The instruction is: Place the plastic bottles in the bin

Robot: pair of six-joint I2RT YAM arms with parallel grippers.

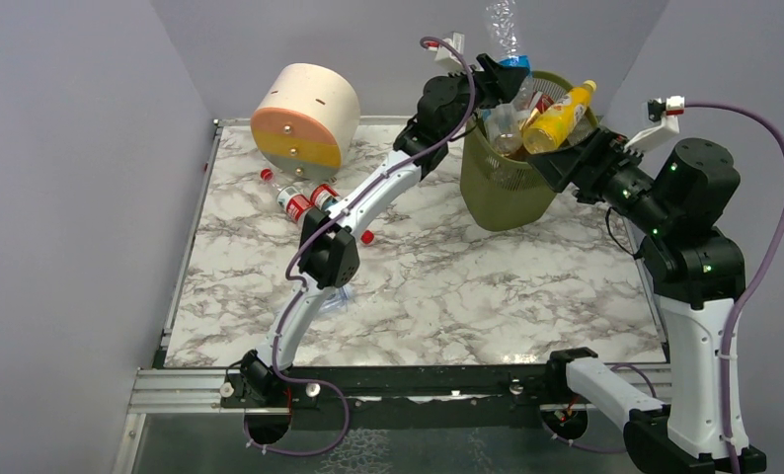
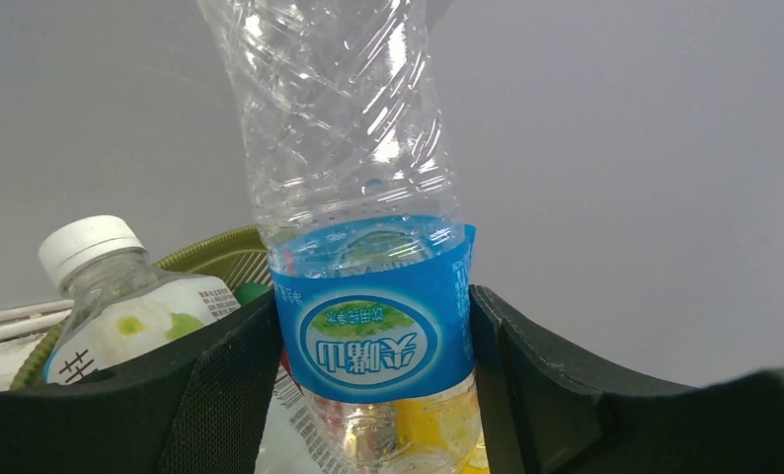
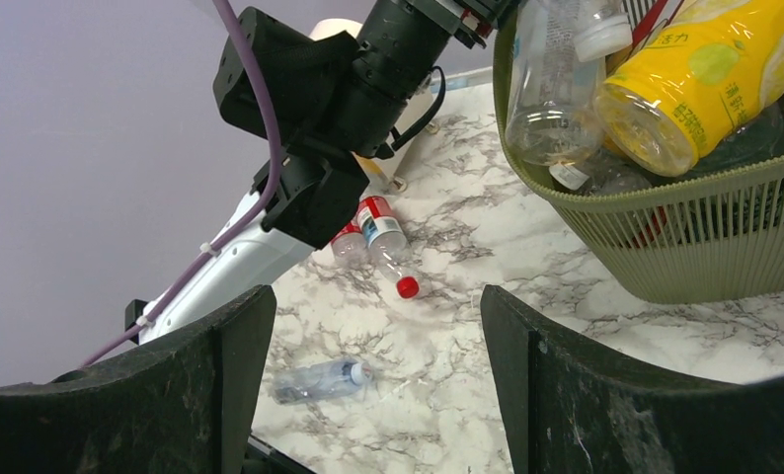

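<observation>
A tall clear bottle with a blue label (image 2: pixel 373 336) stands upright over the green bin (image 1: pixel 507 202), with my left gripper around its label, fingers against both sides. Inside the bin are a yellow bottle (image 1: pixel 566 109), clear bottles and other items. My right gripper (image 1: pixel 556 163) is open at the bin's right front, nothing between its fingers. Red-capped bottles (image 1: pixel 294 202) lie on the table's left half; a clear bottle (image 3: pixel 319 380) lies nearer the front, partly hidden by the left arm in the top view.
A cream drum with coloured bands (image 1: pixel 304 109) sits at the back left, behind the bottles. The marble table (image 1: pixel 447 296) is clear in front of the bin. Grey walls enclose the back and sides.
</observation>
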